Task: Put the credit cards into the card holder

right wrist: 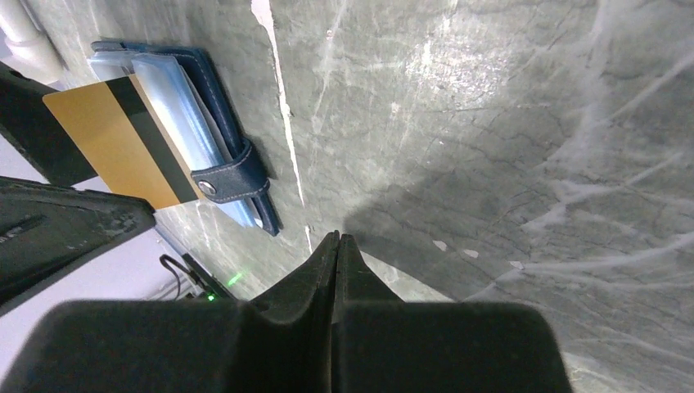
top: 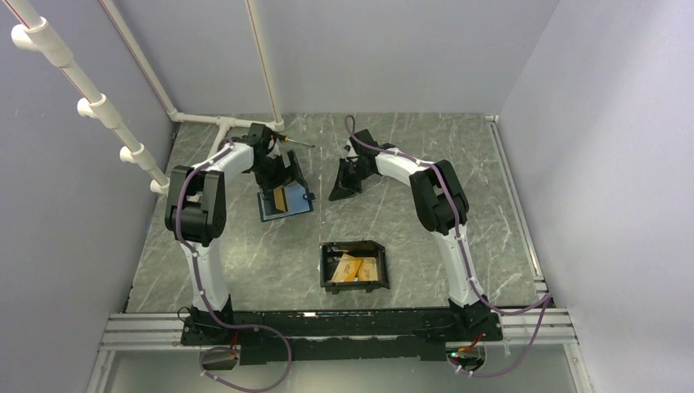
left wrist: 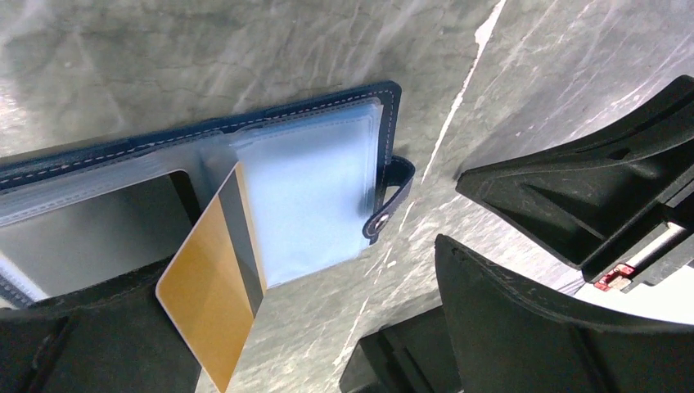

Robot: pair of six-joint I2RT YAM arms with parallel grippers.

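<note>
The blue card holder (top: 298, 199) lies open on the table at left of centre, its clear sleeves and snap strap (left wrist: 398, 196) showing in the left wrist view. A gold card with a dark stripe (left wrist: 214, 282) stands tilted up at the middle of the holder; how far it sits in a sleeve cannot be told. Over the holder my left gripper is open, one finger beside the card and the other well to the right, so the card is not clamped. To the right of the holder, my right gripper is shut above bare table, nothing between its fingertips.
A black open box (top: 326, 267) with several gold cards (top: 347, 268) stands at the front middle. Behind the left gripper lies a screwdriver (top: 299, 143). White pipes (top: 196, 119) border the back left. The right side of the table is clear.
</note>
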